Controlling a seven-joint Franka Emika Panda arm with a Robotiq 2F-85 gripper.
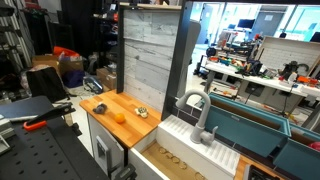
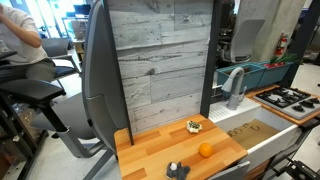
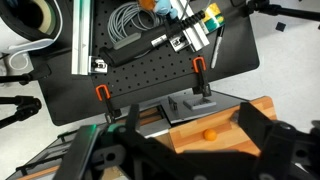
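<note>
My gripper shows at the bottom of the wrist view, its two dark fingers wide apart with nothing between them. Beyond the gap lies a toy kitchen's wooden counter with an orange ball-like object on it. The same counter bears a small pale figure-like item and a dark grey item. Right of the counter, a white sink with a brownish bottom has a grey faucet behind it. Neither exterior view clearly shows the gripper.
A black perforated table carries orange-red clamps, coiled grey cable and tools. A tall grey-wood back panel rises behind the counter. Stove burners lie beyond the sink.
</note>
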